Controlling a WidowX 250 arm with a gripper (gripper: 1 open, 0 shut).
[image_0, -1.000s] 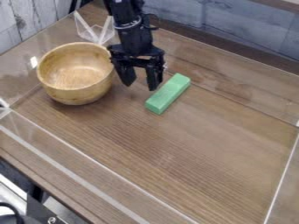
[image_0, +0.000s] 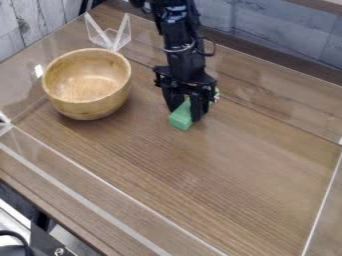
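Observation:
The black robot arm hangs from the top centre, its gripper (image_0: 185, 100) down over a green bar (image_0: 185, 118), which it partly covers. The bar lies on the wooden table (image_0: 201, 190). Whether the fingers grip it cannot be told.
A large wooden bowl (image_0: 87, 85) sits at the left, near the table's edge. The front and right of the table are clear.
The gripper has moved right and down onto the green bar, now covering much of it.

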